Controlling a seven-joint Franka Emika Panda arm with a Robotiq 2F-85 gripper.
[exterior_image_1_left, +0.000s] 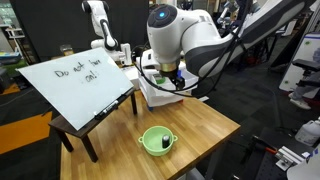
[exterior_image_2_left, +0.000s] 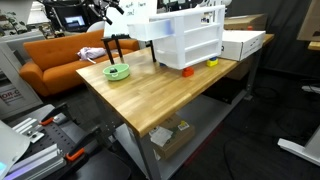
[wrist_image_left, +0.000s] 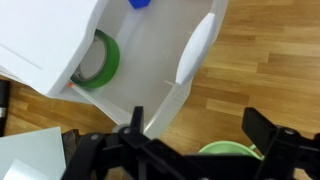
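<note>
My open gripper spans the bottom of the wrist view, and nothing is held between its fingers. Beyond it lies a white bin (wrist_image_left: 150, 75) with a smooth curved rim. A roll of green tape (wrist_image_left: 97, 57) rests inside, partly covered by a white panel, and a blue object (wrist_image_left: 139, 3) shows at the top edge. The green bowl (wrist_image_left: 228, 147) appears partly between and below the fingers. In exterior view 1 the bowl (exterior_image_1_left: 158, 143) stands on the wooden table with a dark item (exterior_image_1_left: 167, 141) in it. The arm hides much of the bin there.
A white board with handwriting (exterior_image_1_left: 85, 85) leans on a dark stand at the left. In exterior view 2, a white box (exterior_image_2_left: 240, 43) sits behind the storage bins (exterior_image_2_left: 190, 45), with small red (exterior_image_2_left: 187, 72) and yellow (exterior_image_2_left: 212, 63) items nearby. The table's front (exterior_image_2_left: 155, 105) is clear.
</note>
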